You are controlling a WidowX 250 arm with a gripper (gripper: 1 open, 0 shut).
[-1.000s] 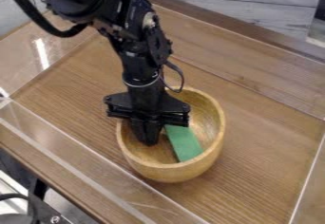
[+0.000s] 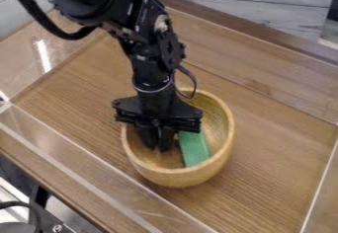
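A wooden bowl [image 2: 185,174] stands on the wooden table near the centre of the camera view. A green oblong object [image 2: 195,150] lies in it, on the right side. My black gripper [image 2: 156,136] reaches down into the bowl's left part, left of the green object. Its fingertips are dark and partly hidden, so I cannot tell how far apart they are or whether anything is between them.
The table [image 2: 272,118] is clear to the right and behind the bowl. A pale wooden wall [image 2: 264,5] runs along the back. A black cable shows at the lower left, past the table's front edge.
The green object looks more upright along the bowl's right side, and the bowl has shifted a little.
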